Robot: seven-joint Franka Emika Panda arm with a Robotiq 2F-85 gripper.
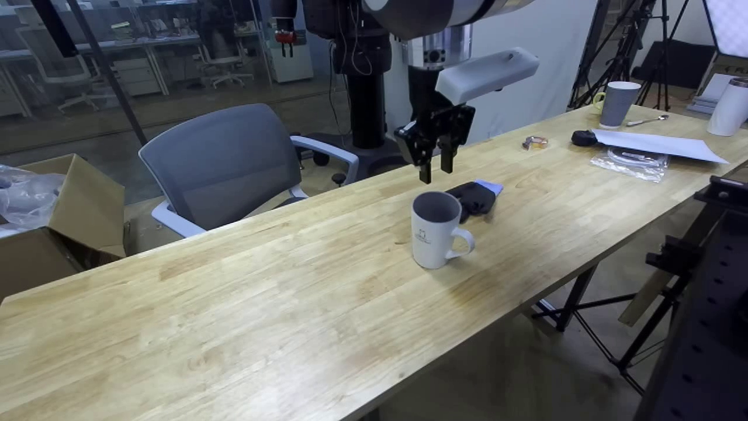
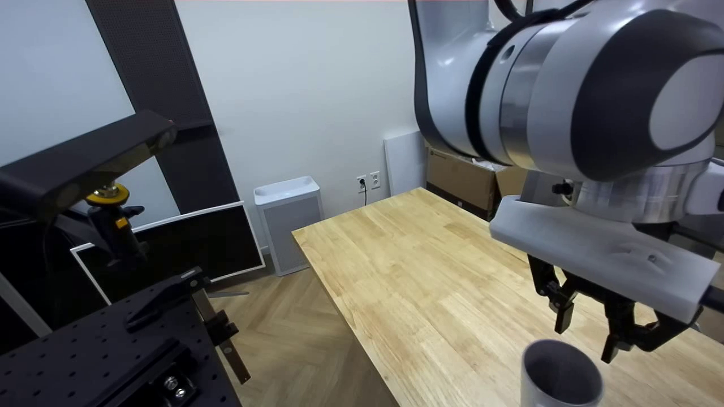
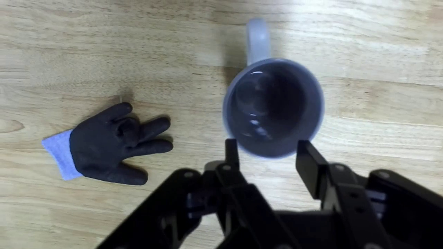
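Observation:
A white mug (image 1: 431,238) with a grey inside stands upright on the wooden table; its handle (image 1: 463,242) points to the right in exterior view 1. My gripper (image 1: 436,171) hangs above and behind the mug with its fingers apart and nothing between them. From the wrist, the gripper overlaps the near rim of the mug (image 3: 274,108), whose handle points to the top of that view. Exterior view 2 cuts off the lower part of the mug (image 2: 560,373) below the gripper (image 2: 585,338).
A black glove (image 3: 110,147) with a light blue cuff lies flat beside the mug. Farther right on the table are a grey cup (image 1: 619,105), paper (image 1: 655,143), a plastic bag (image 1: 634,165) and a white cylinder (image 1: 729,109). The table's left half (image 1: 210,309) is bare.

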